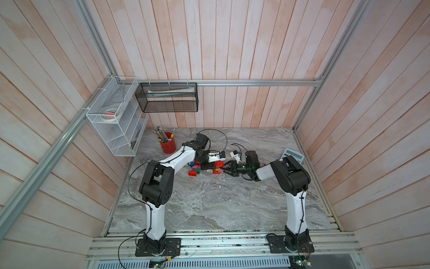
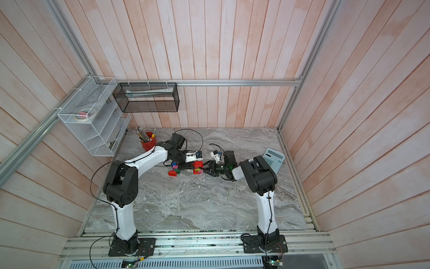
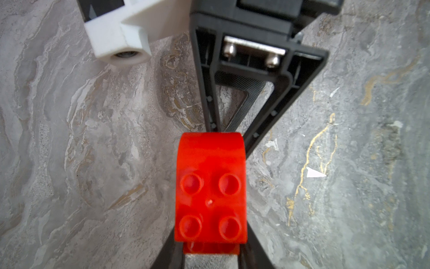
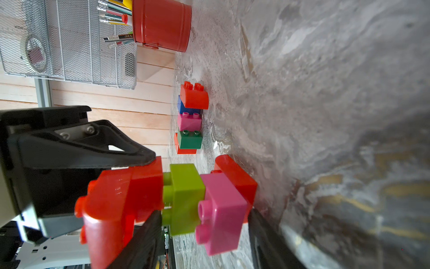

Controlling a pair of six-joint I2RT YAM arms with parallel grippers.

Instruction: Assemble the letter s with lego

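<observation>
A stack of red, lime and pink bricks stands between the two grippers near the middle of the table. My left gripper is shut on the red curved brick (image 3: 209, 197) at the stack's top, with another red piece showing under it. Below the red part, the right wrist view shows a lime brick (image 4: 186, 197) offset beside a pink brick (image 4: 227, 215), then a red brick (image 4: 237, 181) nearest the table. My right gripper is part open, its fingers on either side of the lime and pink bricks. Whether its pads touch them cannot be told.
Loose bricks lie left of the stack: an orange-red curved one (image 4: 194, 97), a pink one (image 4: 189, 122), a green one (image 4: 190, 139) and others. A red pen cup (image 1: 168, 144) stands back left, a calculator (image 2: 273, 159) far right. The front table is clear.
</observation>
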